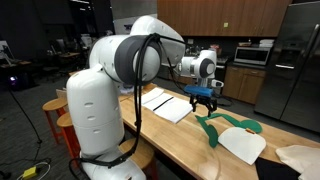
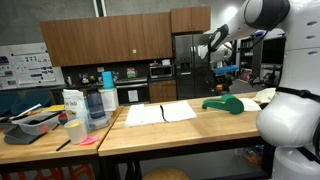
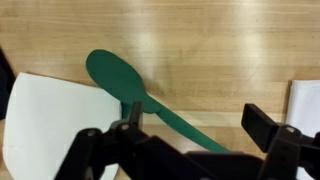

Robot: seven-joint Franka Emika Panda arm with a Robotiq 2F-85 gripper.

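Note:
A dark green spoon-shaped utensil (image 3: 118,76) lies flat on the wooden table, its wide head at upper left in the wrist view and its handle running down to the right. My gripper hangs over the handle, fingers wide apart with nothing between them. From exterior view 1, the gripper (image 1: 200,103) is well above the tabletop, with a green utensil (image 1: 208,131) lower down and a second green shape (image 1: 242,122) to its right. The tip of the handle is hidden behind the gripper in the wrist view.
A white rounded sheet (image 1: 242,145) lies right of the green utensil, with a black piece (image 1: 275,170) and another pale piece (image 1: 300,157) beyond it. White sheets (image 1: 172,108) cover the table's left part. Containers (image 2: 75,130) crowd another counter. The table's near middle is bare.

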